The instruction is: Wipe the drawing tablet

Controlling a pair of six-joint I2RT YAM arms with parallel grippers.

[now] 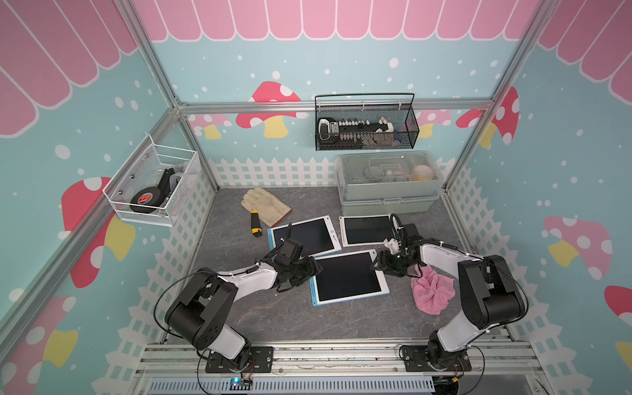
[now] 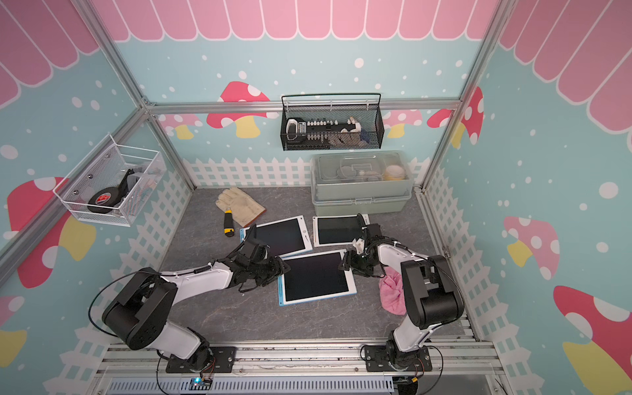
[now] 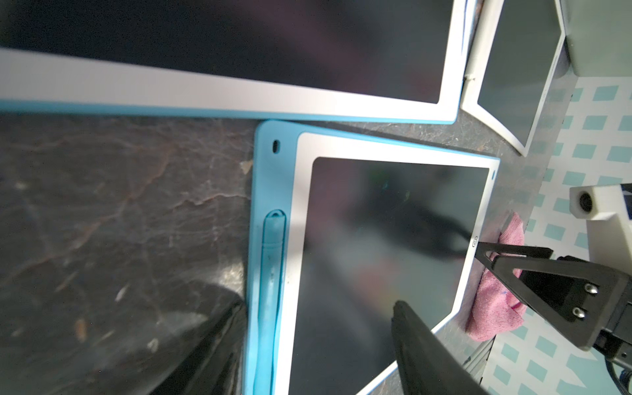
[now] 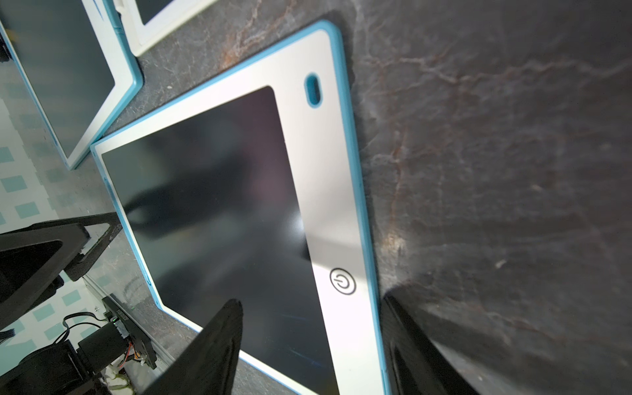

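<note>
The front drawing tablet (image 1: 349, 276) lies between my two grippers, with blue edges and a dark screen. In the left wrist view, my left gripper hovers over its stylus side, fingers apart either side of the stylus and white border. My right gripper stands open over the other side, by the power button (image 4: 342, 281). Two more tablets lie behind, the left one (image 1: 306, 233) and the right one (image 1: 365, 228). A pink cloth (image 1: 432, 293) lies crumpled right of the front tablet, under the right arm.
A lidded grey-green box (image 1: 388, 197) stands at the back right. A glove (image 1: 266, 204) and yellow-black tool (image 1: 256, 223) lie at the back left. Baskets hang on the back (image 1: 366, 135) and left (image 1: 151, 210) walls. The front left of the table is clear.
</note>
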